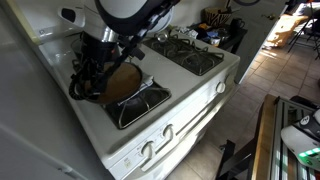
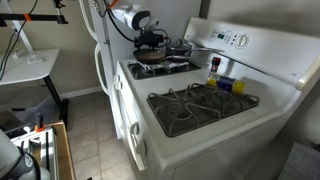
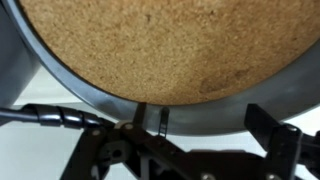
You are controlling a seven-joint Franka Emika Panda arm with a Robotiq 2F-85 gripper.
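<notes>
A round pan (image 1: pixel 122 84) with a dark rim and a brown inside rests over the stove's left burners. It also shows in the second exterior view, where the pan (image 2: pixel 151 58) sits on the far burners. Seen from the wrist, its speckled brown inner surface (image 3: pixel 185 50) fills the upper part, edged by a grey rim (image 3: pixel 215 117). My gripper is open by that rim, with its fingers well apart. From outside, the gripper (image 1: pixel 90 84) is at the pan's left side; whether it touches the rim cannot be told.
The white stove (image 1: pixel 185 80) has black burner grates (image 2: pixel 205 108). A blue bottle (image 2: pixel 222 82) and a yellow item (image 2: pixel 238 87) stand at the back. A woven basket sits beyond the stove. The floor (image 1: pixel 205 150) in front is open.
</notes>
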